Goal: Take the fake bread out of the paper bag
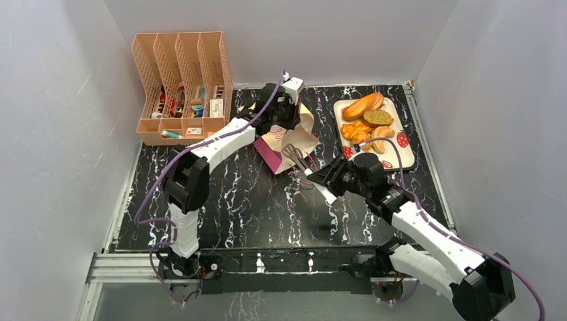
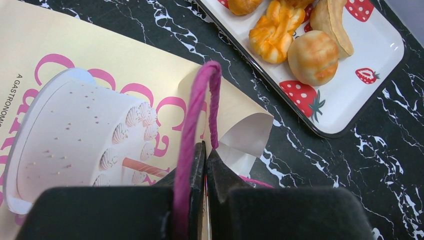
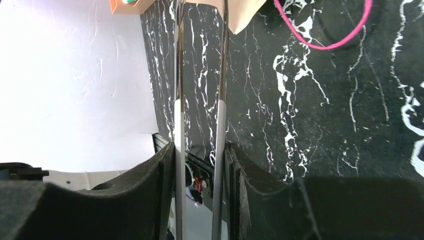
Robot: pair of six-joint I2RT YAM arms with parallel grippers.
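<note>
The cream paper bag with magenta side lies beneath my left gripper; in the left wrist view its printed face shows. My left gripper is shut at the bag's edge, a pink handle looped at its fingers. My right gripper, part open with metal tongs held between its fingers, is at the bag's front right opening; in the right wrist view a pink handle lies on the table beside it. The inside of the bag is hidden.
A strawberry tray with several breads stands at the right. A peach organiser is at the back left. The front of the black marble table is clear.
</note>
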